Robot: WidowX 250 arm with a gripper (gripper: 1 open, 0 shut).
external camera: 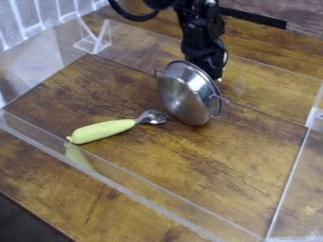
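A steel pot [187,95] with two side handles stands tipped steeply onto its side near the middle of the board. Behind it is the black arm with my gripper [206,70], whose fingers are mostly hidden by the pot, so their state is unclear. A spoon with a yellow-green handle [101,130] lies at the lower left, with its metal bowl [151,117] at its right end.
Clear plastic walls [164,203] border the wooden board [76,95] on several sides. The board is bare to the right of and below the pot. A white railing [19,19] is at the top left.
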